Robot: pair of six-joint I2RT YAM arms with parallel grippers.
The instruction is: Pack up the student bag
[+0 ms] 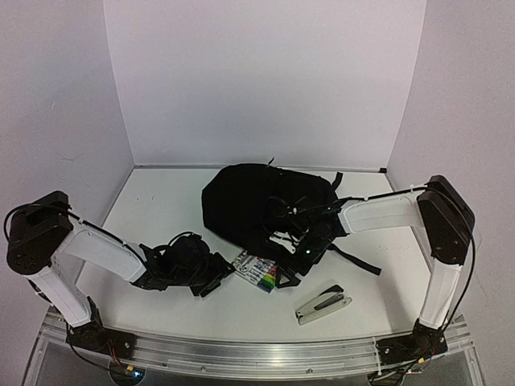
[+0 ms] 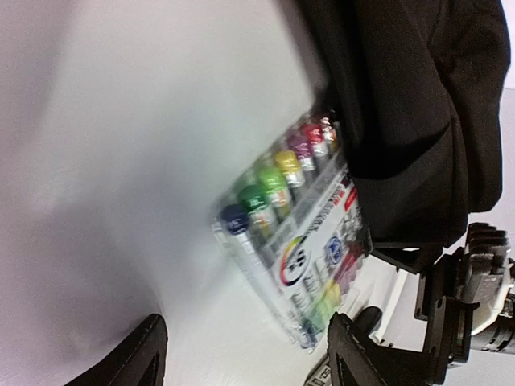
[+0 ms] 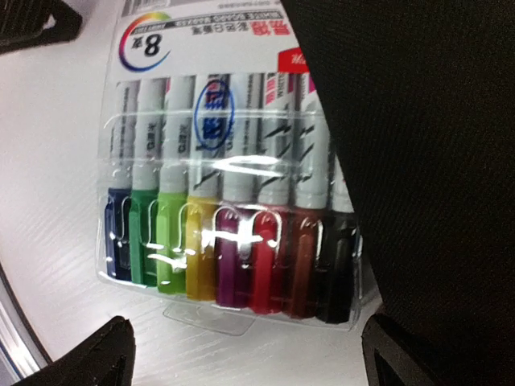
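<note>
A clear pack of coloured markers (image 1: 256, 272) lies flat on the table against the front edge of the black bag (image 1: 233, 201). In the right wrist view the bag's dark cloth overlaps one side of the marker pack (image 3: 233, 249). My right gripper (image 1: 288, 278) is low at the pack's right end, open, with no object between its fingers. To the left of the pack, my left gripper (image 1: 219, 275) is also open; bare table shows between its fingertips. A grey-and-black stapler (image 1: 323, 305) rests near the front of the table. The bag's inside is hidden.
A black strap (image 1: 354, 259) trails from the bag toward the right. The metal rail (image 1: 241, 349) borders the table's front. Free table lies at the front left and far right.
</note>
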